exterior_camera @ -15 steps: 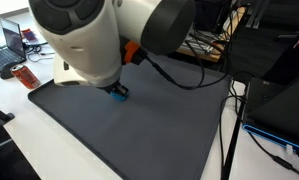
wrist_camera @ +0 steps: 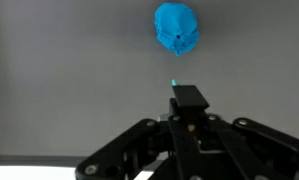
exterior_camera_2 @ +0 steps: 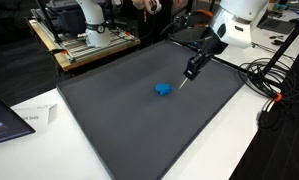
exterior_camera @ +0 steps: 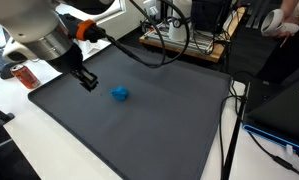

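A crumpled-looking blue lump [wrist_camera: 177, 27] rests on the dark grey board [wrist_camera: 69, 80], ahead of my gripper in the wrist view. The lump [exterior_camera: 119, 93] lies to the right of the gripper [exterior_camera: 88, 82] in the first exterior view. In the second exterior view, a thin pale stick [exterior_camera_2: 183, 85] points down from my shut gripper [exterior_camera_2: 192, 72], close to the blue lump [exterior_camera_2: 163, 88] but apart from it. Only a small teal tip [wrist_camera: 174, 82] of the stick shows beyond the fingers in the wrist view.
Behind the board stands a wooden tray [exterior_camera: 184, 40] with items on it. A red can [exterior_camera: 26, 76] is beyond the board's far left corner. Black cables [exterior_camera_2: 274, 85] hang near the arm. Most of the board is bare.
In the first exterior view, the arm has moved left and back, away from the blue lump, which is now in clear sight. The lump shows no clear movement.
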